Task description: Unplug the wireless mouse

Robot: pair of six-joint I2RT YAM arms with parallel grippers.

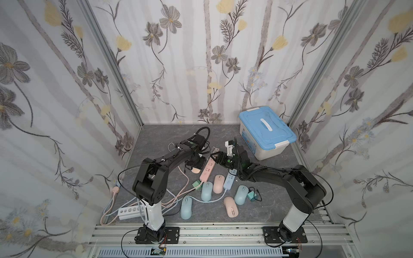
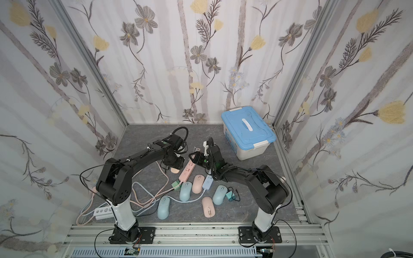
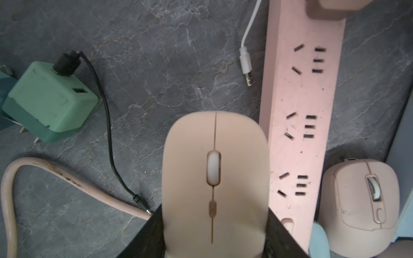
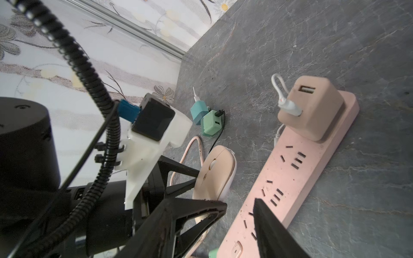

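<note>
A beige mouse (image 3: 215, 167) is held by my left gripper, shut on it beside the pink power strip (image 3: 294, 99). A white cable (image 3: 245, 62) with a bare connector lies on the table left of the strip. At the strip's far end sits a beige charger (image 4: 318, 103) with a white plug in it. My right gripper stands open over the near part of the strip, nothing between its fingers.
Green chargers (image 3: 51, 96) lie to the left with cables. Several other mice (image 1: 241, 195) and a blue power strip (image 1: 230, 180) are at the front. A lidded box (image 1: 266, 129) occupies the back right.
</note>
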